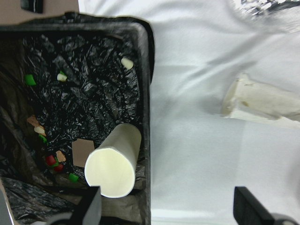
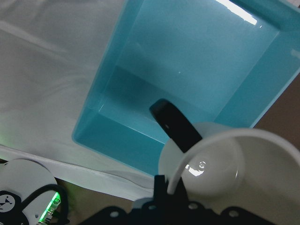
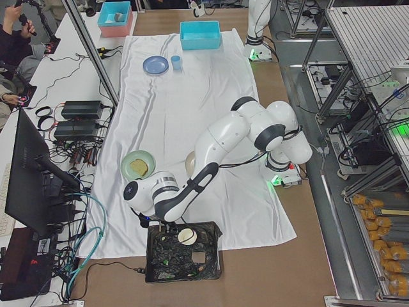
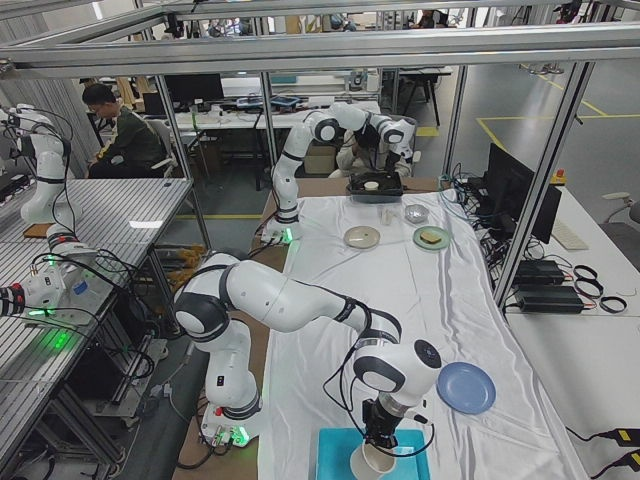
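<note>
A white cylindrical cup (image 1: 110,171) lies in a black bag-lined bin (image 3: 160,268) holding small scraps. Just above it, my left gripper is open, fingers apart, with nothing between them. A crumpled white paper piece (image 1: 262,103) lies on the cloth beside the bin. My right gripper is shut on the rim of a white mug (image 2: 248,178), also seen in the camera right view (image 4: 372,462), over a light-blue tub (image 2: 187,51). A black bar (image 2: 173,124) appears beside the mug's rim.
The white cloth holds a green plate with food (image 4: 432,237), a beige plate (image 4: 362,236), a foil bowl (image 4: 416,213), a blue plate (image 4: 466,388) and a blue cup (image 3: 176,62). The cloth's middle is clear. Metal frame posts stand around the table.
</note>
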